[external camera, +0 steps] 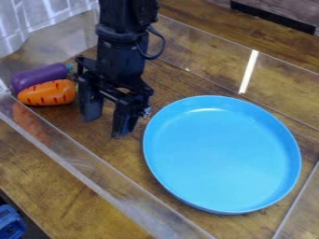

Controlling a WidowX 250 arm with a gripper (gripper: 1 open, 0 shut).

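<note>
My black gripper (107,114) hangs low over the wooden table at the middle left, just right of an orange plush carrot (45,93); its fingers are dark, and I cannot tell whether they are open or shut. The carrot's green top is largely hidden behind the gripper. A purple plush eggplant (37,77) lies behind the carrot. A large blue plate (222,151) lies to the right of the gripper.
Clear plastic walls edge the table at the left and front. A blue object (7,224) shows at the bottom left corner. The wooden surface (200,65) behind the plate is clear.
</note>
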